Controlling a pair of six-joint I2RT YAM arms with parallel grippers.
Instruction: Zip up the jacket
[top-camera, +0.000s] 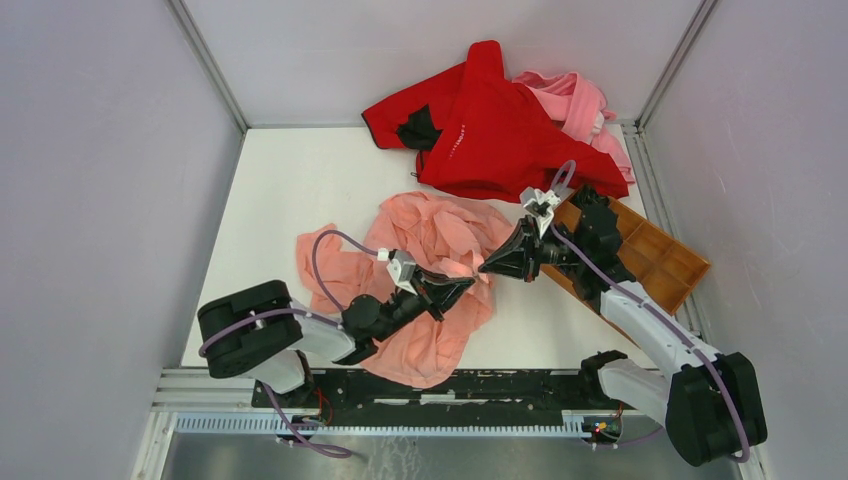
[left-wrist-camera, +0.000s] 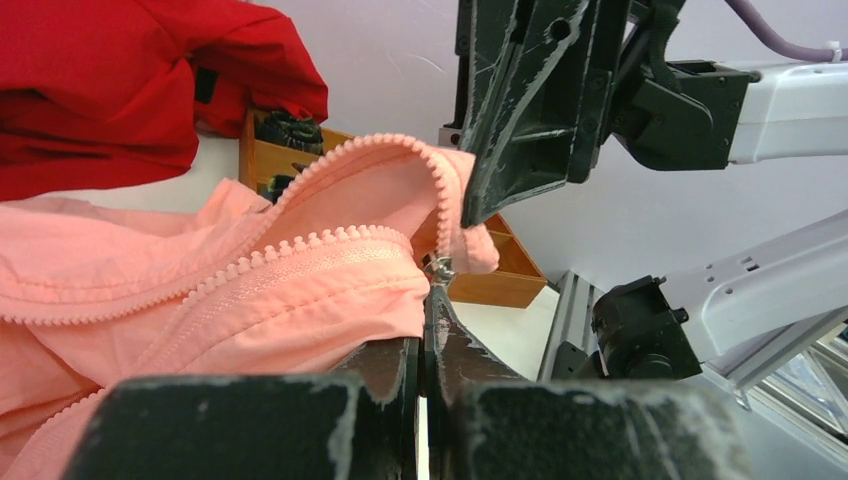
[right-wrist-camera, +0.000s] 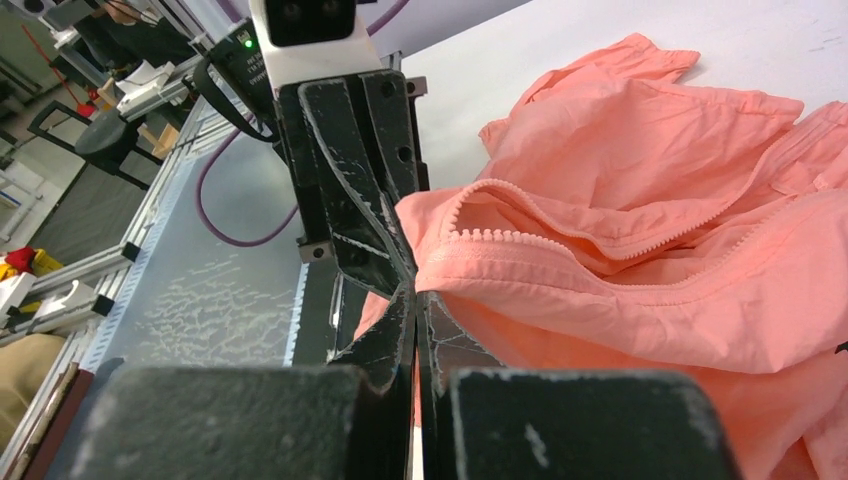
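The salmon-pink jacket lies open and crumpled on the table. In the left wrist view, two toothed zipper edges rise side by side from it, separate from each other. My left gripper is shut on the end of the nearer edge. A small metallic piece shows at its tips, too small to make out. Close beside it, my right gripper is shut with the jacket's other thin zipper edge at its fingertips. The two grippers nearly touch in the top view, above the jacket's right side.
A red jacket and a pink garment are heaped at the back. The wooden tray stands at the right, under the right arm. Bare table shows at the left and at the front right.
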